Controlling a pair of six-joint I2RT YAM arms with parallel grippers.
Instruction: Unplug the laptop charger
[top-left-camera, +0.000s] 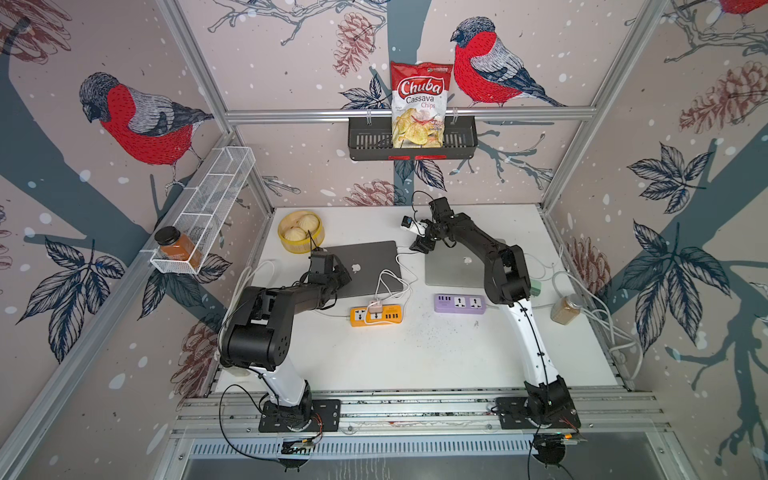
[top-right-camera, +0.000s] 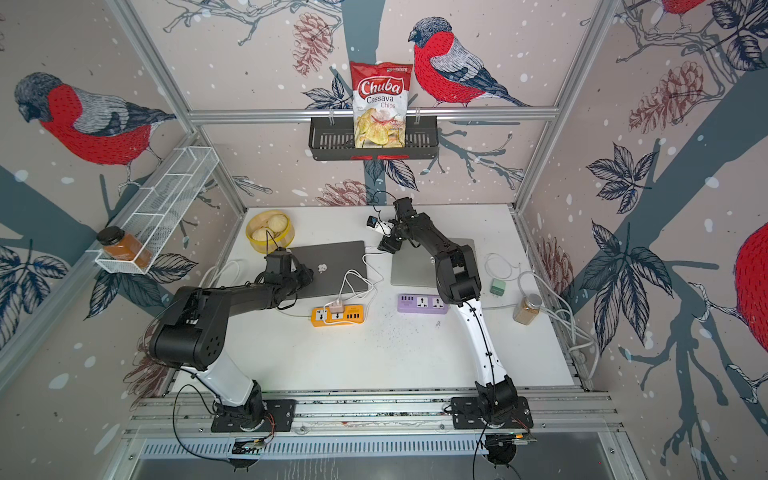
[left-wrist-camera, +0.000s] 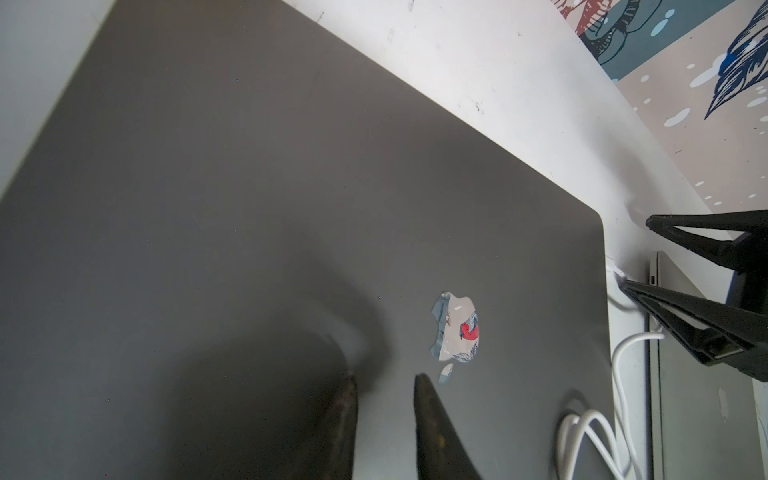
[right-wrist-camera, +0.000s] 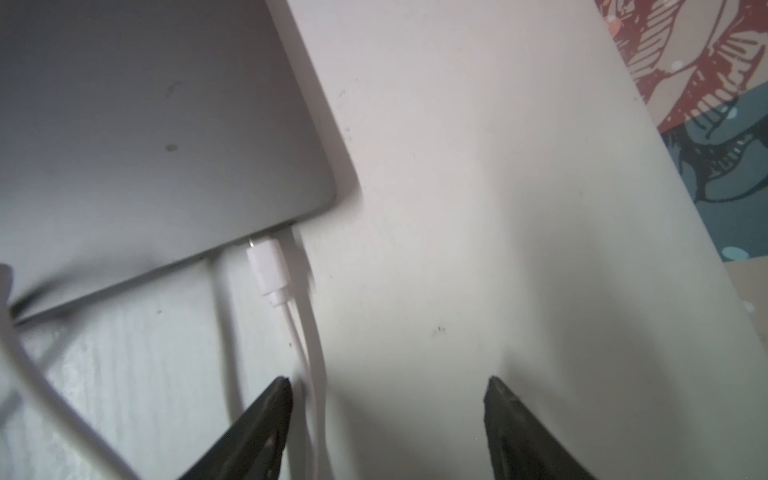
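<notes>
The dark laptop (left-wrist-camera: 200, 144) lies closed at left under my left gripper; its fingertips stand a little apart above the lid, with nothing clearly visible between them. In the right wrist view a white charger plug (right-wrist-camera: 269, 270) sits just off the laptop's edge (right-wrist-camera: 160, 160), a thin sliver of metal showing between them, its cable running toward me. My right gripper is open above that cable, nothing held. A looped white charger cable (top-left-camera: 386, 281) runs down to the orange power strip (top-left-camera: 359, 317).
A silver laptop (top-left-camera: 452, 268) lies at right, with a purple power strip (top-left-camera: 458, 303) before it. A yellow bowl of buns (top-left-camera: 301, 232) is at back left, a jar (top-left-camera: 565, 310) at right. The front middle of the table is clear.
</notes>
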